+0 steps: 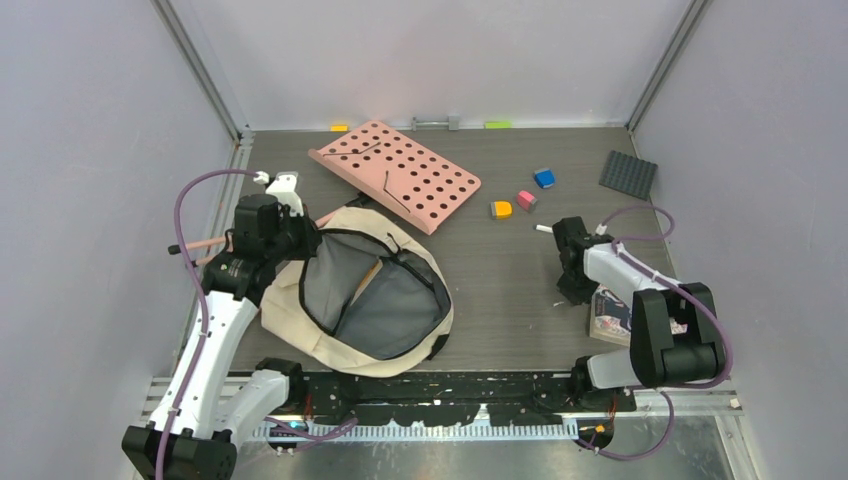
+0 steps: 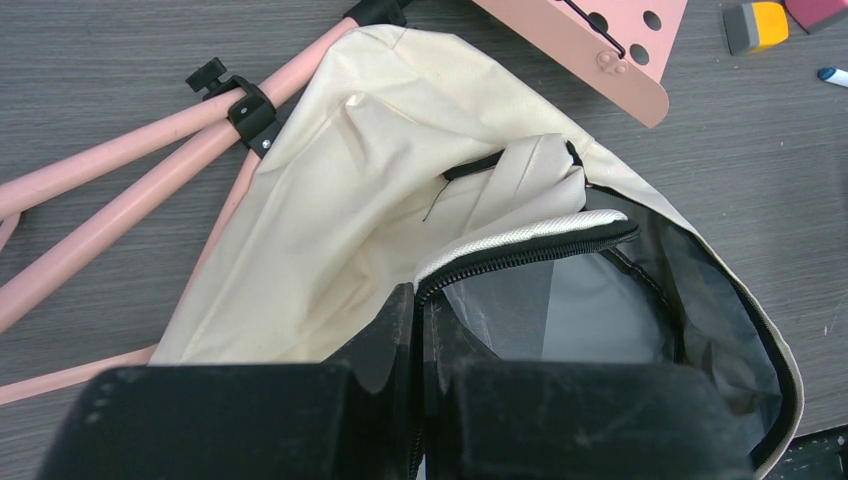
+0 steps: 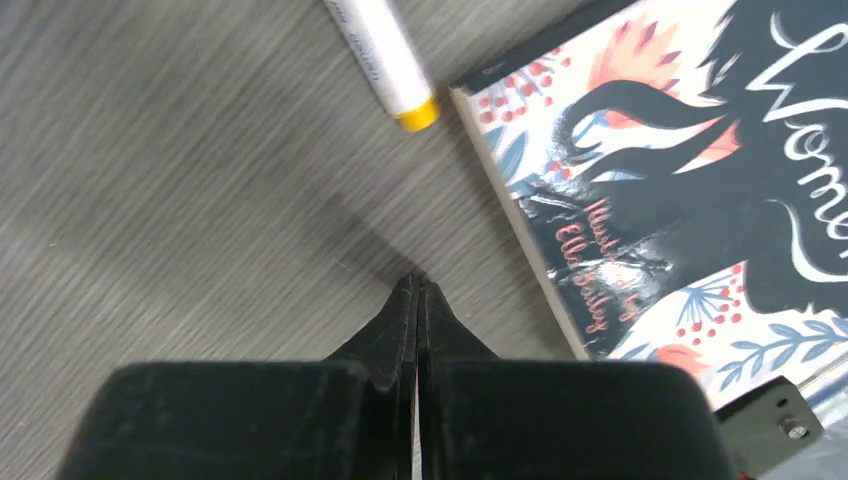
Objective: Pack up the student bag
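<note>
The cream bag [image 1: 285, 318] lies with its grey inside facing up, left of the table's middle. My left gripper is shut on the bag's zippered edge [image 2: 520, 250]. In the right wrist view, a book [image 3: 660, 180] with a dark floral cover lies flat on the right. Left of its near edge, my right gripper is shut, nothing between its fingertips, with bare table around the tips. A white marker [image 3: 385, 60] with a yellow end rests past the fingertips, near the book's corner. From above, the right arm covers part of the book and marker.
A pink perforated stand [image 1: 400, 175] sits behind the bag. Small yellow [image 1: 501, 210], pink [image 1: 527, 200] and blue [image 1: 544, 178] blocks are at the back, and a dark pad [image 1: 628, 175] at the back right. The table's centre is clear.
</note>
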